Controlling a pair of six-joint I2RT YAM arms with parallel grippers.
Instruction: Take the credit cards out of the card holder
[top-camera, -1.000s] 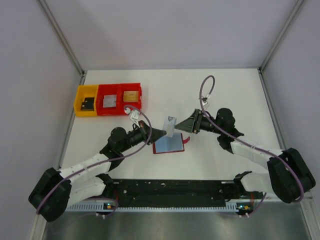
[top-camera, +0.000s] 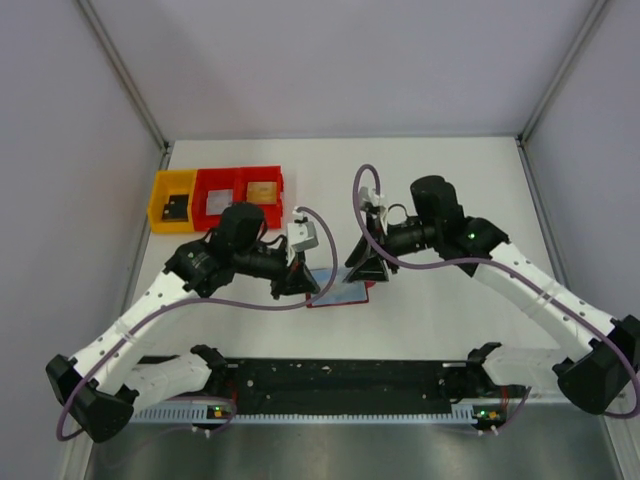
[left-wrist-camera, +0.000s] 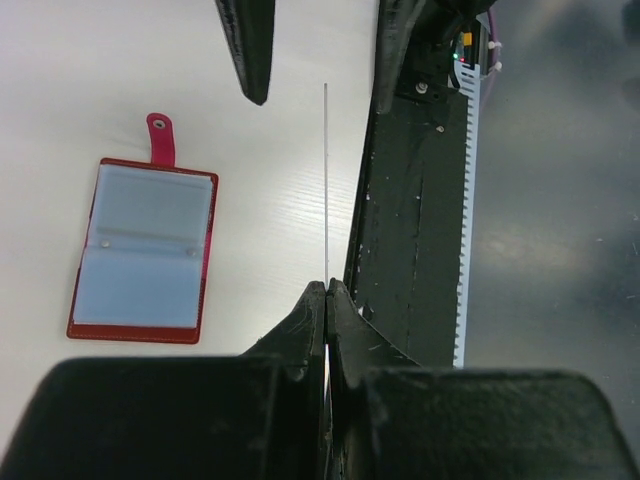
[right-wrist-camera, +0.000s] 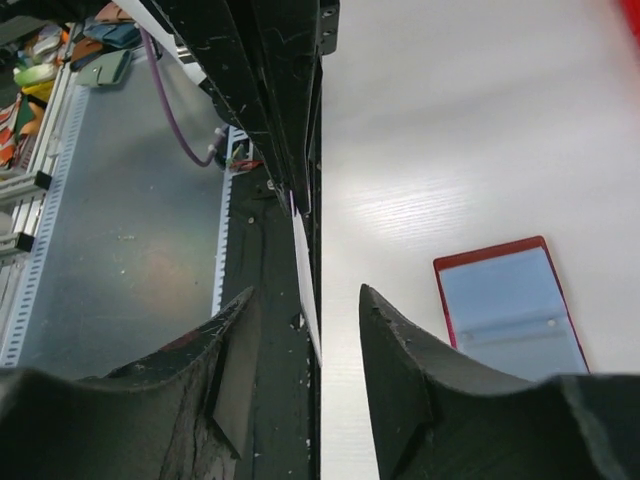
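Observation:
A thin card (left-wrist-camera: 326, 190) appears edge-on, its near end in my left gripper, which is shut on it. In the right wrist view, the card (right-wrist-camera: 305, 280) stands as a pale sliver between the parted fingers of my right gripper. Those fingers (left-wrist-camera: 257, 60) are apart from the card on both sides. The red-edged card holder (left-wrist-camera: 145, 250) lies opened flat on the table, with pale bluish pockets and a red strap (left-wrist-camera: 161, 140). From above, both grippers hover over the holder (top-camera: 345, 295), partly hiding it.
At the back left are a yellow bin (top-camera: 158, 208) and red bins (top-camera: 278, 216) with items inside. A black strip (top-camera: 330, 385) runs along the front edge. The table's back and right areas are otherwise clear.
My right gripper has moved left and come around the card, after standing just to its right. The left gripper keeps the card, which has turned and come lower in the top view.

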